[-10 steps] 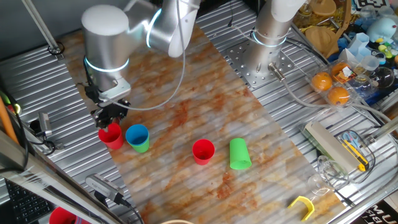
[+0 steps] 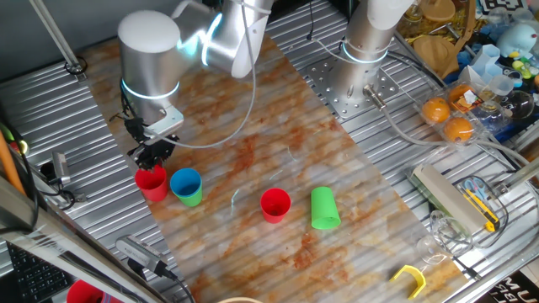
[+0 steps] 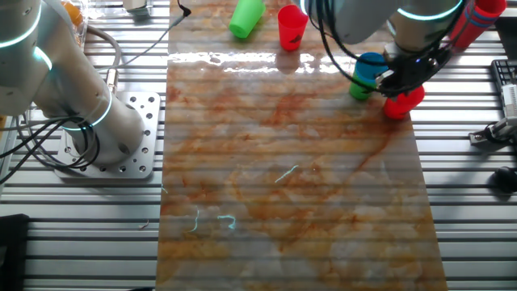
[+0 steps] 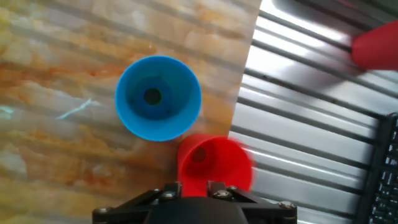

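At the left edge of the marbled board stands a red cup (image 2: 152,184), its mouth up. My gripper is directly above its rim. In the wrist view the fingertips stand a little apart, with red cup wall showing in the gap; whether they grip it cannot be told. Beside the red cup is a blue cup (image 2: 186,180) with a green cup (image 2: 192,199) showing beneath it, as if nested. Farther right, another red cup (image 2: 274,205) stands upright. A green cup (image 2: 325,209) is to its right; its mouth does not show in exterior view 1.
Slatted metal surrounds the board (image 2: 244,244). A grey clamp-like device (image 2: 141,252) lies near the left front. More red cups (image 3: 478,20) stand off the board. Clutter and a long grey box (image 2: 455,198) fill the right side. The board's middle is clear.
My gripper and wrist have shifted slightly right in exterior view 1, staying over the left red cup. The cups on the board look almost unmoved.
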